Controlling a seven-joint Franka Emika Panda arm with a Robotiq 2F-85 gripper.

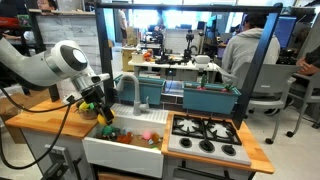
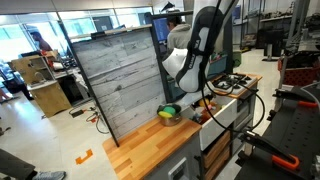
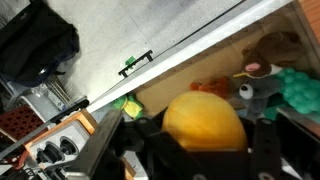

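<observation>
In the wrist view a round orange thing fills the space between my fingers, very near the camera. My gripper is open around it, with dark fingers to either side; the lower part of the thing is hidden. Exterior view 1 shows the gripper low over the left end of the white sink, the orange thing small beneath it. Inside the sink lie several soft toys, among them a grey one, a brown one, a teal one and a green one.
A metal bowl with green and yellow things stands on the wooden counter beside the sink. A tall faucet rises behind the basin. The gas stove lies to the right. Bare counter surrounds the bowl.
</observation>
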